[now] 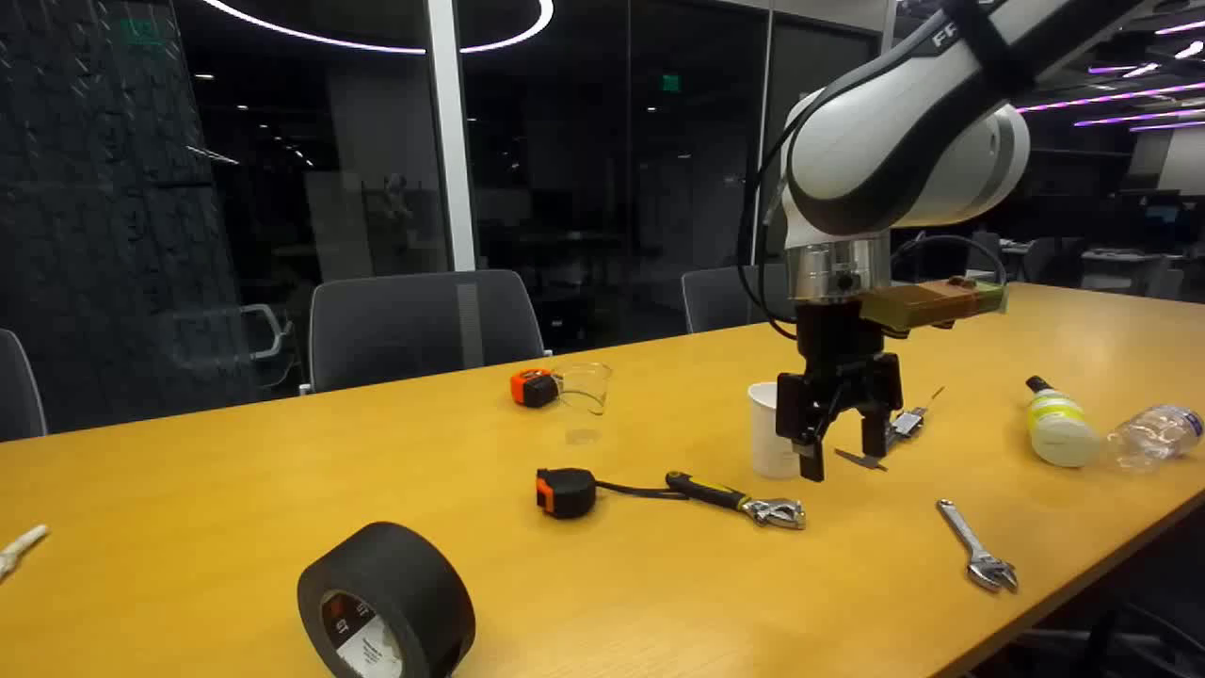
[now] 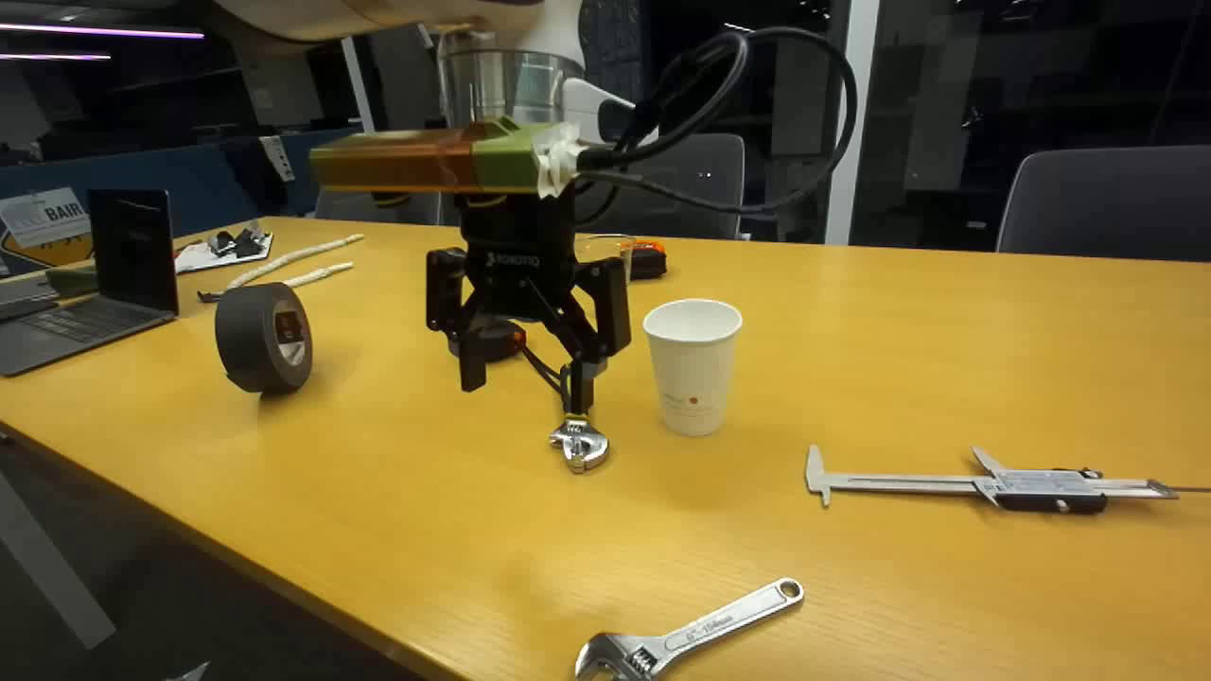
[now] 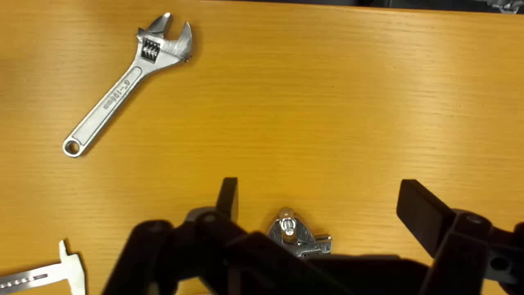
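Observation:
Above the table, my gripper (image 1: 843,458) hangs pointing down, its fingers wide apart and nothing between them. The wrist view shows the same open gripper over bare wood, with the chrome head of a black-handled wrench (image 3: 290,231) partly hidden below it. That wrench's handle (image 1: 708,490) runs toward a black and orange tape measure (image 1: 566,492). A white paper cup (image 2: 693,369) stands upright beside the gripper. A silver adjustable wrench (image 3: 110,100) lies near the table edge. Digital calipers (image 2: 1022,488) rest flat beyond the cup.
A big roll of black tape (image 1: 390,599) stands on its rim. Farther back are a second tape measure (image 1: 533,388) and a clear cup (image 1: 583,390). Two bottles lie at the right: a yellow-labelled bottle (image 1: 1059,427) and a clear bottle (image 1: 1154,435). A laptop (image 2: 131,272) sits at the far end.

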